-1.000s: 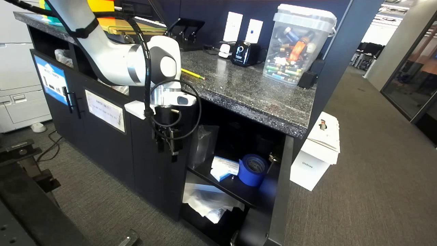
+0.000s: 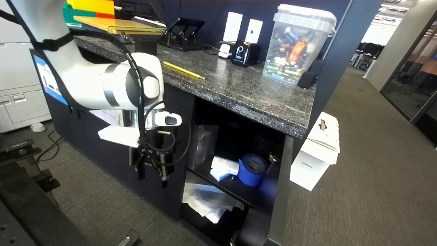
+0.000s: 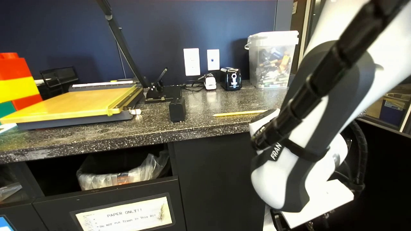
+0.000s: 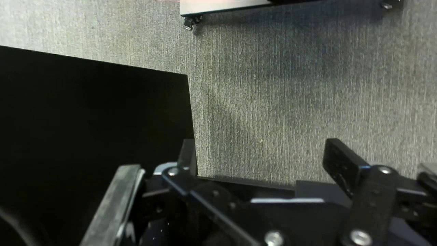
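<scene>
My gripper stands open in the wrist view, its two dark fingers wide apart with only grey carpet showing between them. In exterior view 1 the gripper (image 2: pixel 152 174) points down in front of the dark cabinet, below counter height and left of the open compartment. On that compartment's shelf sit a blue tape roll (image 2: pixel 250 171) and a white-and-blue box (image 2: pixel 224 167). A yellow pencil (image 2: pixel 184 70) lies on the speckled countertop (image 2: pixel 245 88), above and behind the gripper. In exterior view 2 my arm hides the gripper's fingers.
A clear tub of batteries (image 2: pixel 293 51) stands at the counter's right end. An open cabinet door (image 2: pixel 282 192) juts out to the right of the compartment. A yellow paper cutter (image 3: pixel 77 102) occupies the counter's left. A white box (image 2: pixel 313 153) rests on the floor beyond the door.
My arm and gripper have moved left and down in exterior view 1, farther from the open compartment. The pencil now shows fully, and the arm covers the paper-bin label.
</scene>
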